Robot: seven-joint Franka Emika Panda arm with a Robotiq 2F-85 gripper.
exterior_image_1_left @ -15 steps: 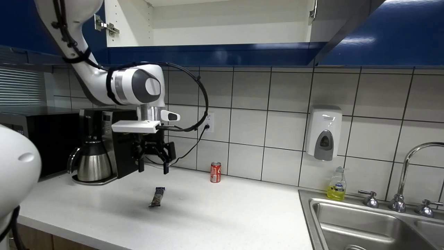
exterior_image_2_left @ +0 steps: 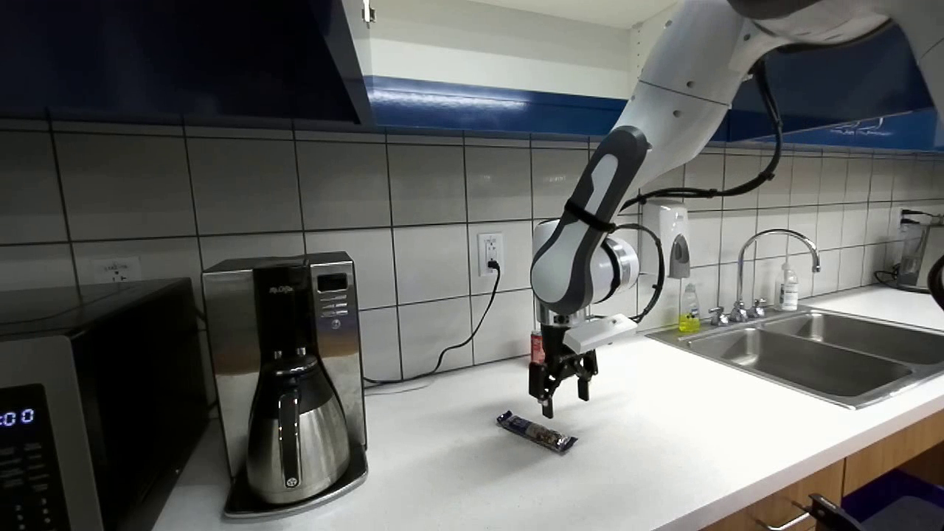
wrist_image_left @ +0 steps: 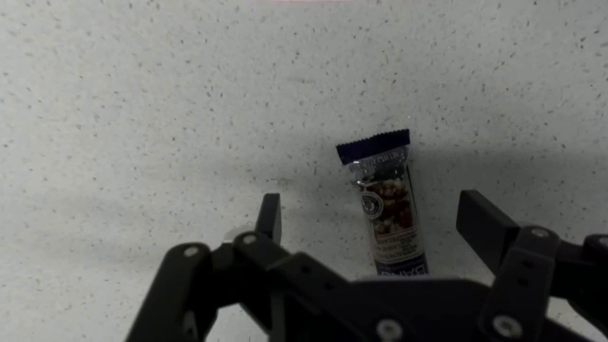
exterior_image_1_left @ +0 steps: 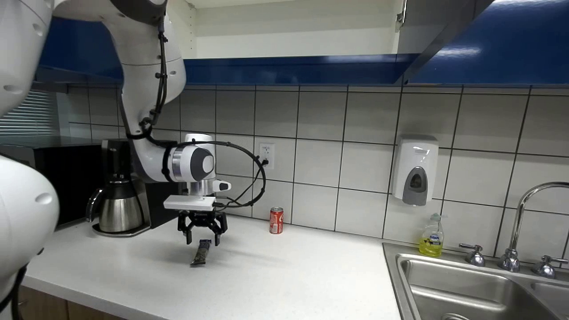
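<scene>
A dark-wrapped snack bar (exterior_image_1_left: 201,252) lies flat on the white counter. In the wrist view the bar (wrist_image_left: 393,211) runs up and down between my two spread fingers, nearer the right one, its lower end hidden behind the gripper body. My gripper (exterior_image_1_left: 203,240) is open and points down, a little above the counter. In the second exterior view the gripper (exterior_image_2_left: 566,407) hangs over and behind the bar (exterior_image_2_left: 536,432), with bare counter showing between them. Nothing is held.
A red can (exterior_image_1_left: 276,220) stands near the tiled wall. The coffee maker (exterior_image_2_left: 305,380) and microwave (exterior_image_2_left: 97,380) occupy the left side. To the right are the sink (exterior_image_1_left: 464,288) and a yellow soap bottle (exterior_image_1_left: 432,235). An empty cabinet (exterior_image_1_left: 293,32) stands open overhead. The middle counter is clear except for the snack bar and the can.
My gripper has come down and nearer the bar, staying open. The bar and the can have not moved.
</scene>
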